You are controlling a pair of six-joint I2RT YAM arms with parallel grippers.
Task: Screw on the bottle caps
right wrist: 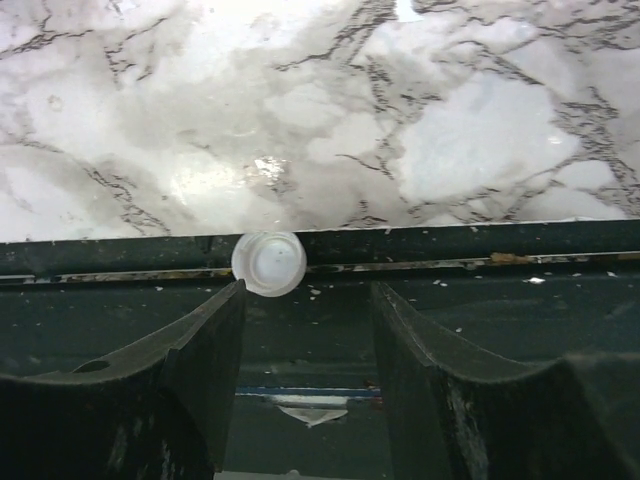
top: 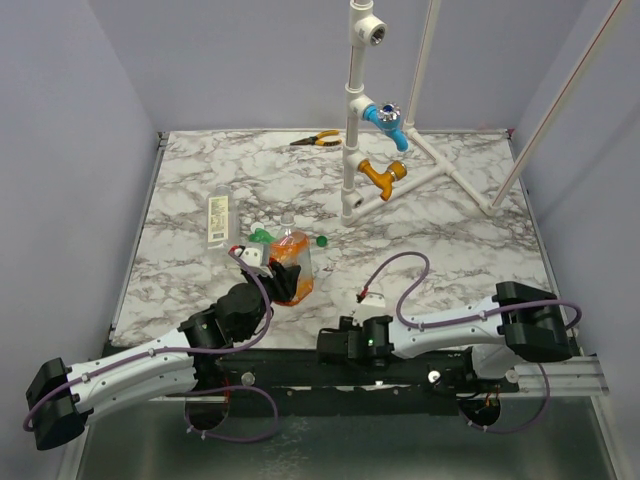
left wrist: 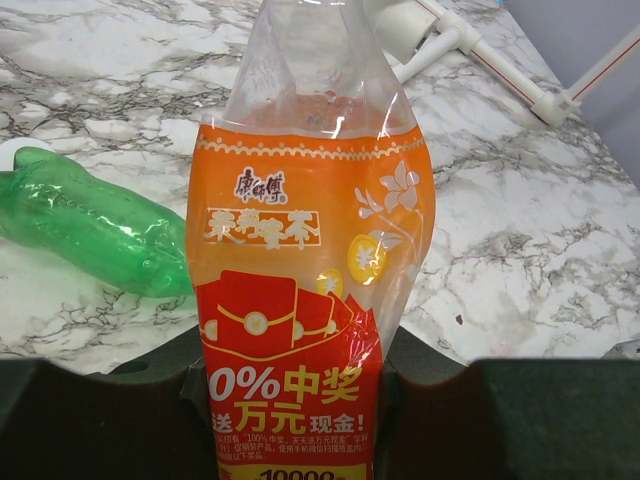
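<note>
An orange-labelled clear plastic bottle (left wrist: 310, 230) is held near upright, its sides pinched in, with my left gripper shut around its lower part. Its mouth lies beyond the top of the left wrist view. A white cap (right wrist: 269, 263), hollow side up, sits at the table's front edge, over the dark strip. My right gripper stands open just in front of it, the cap lying nearer the left finger (right wrist: 215, 325), nothing between the fingers. The right arm hides the cap in the top view.
A green bottle (left wrist: 95, 225) lies behind the held one. A clear bottle (top: 222, 218) lies at left, a green cap (top: 321, 241) near the middle. Pliers (top: 316, 139) and a white pipe stand (top: 355, 120) with taps are farther back. The table's right side is clear.
</note>
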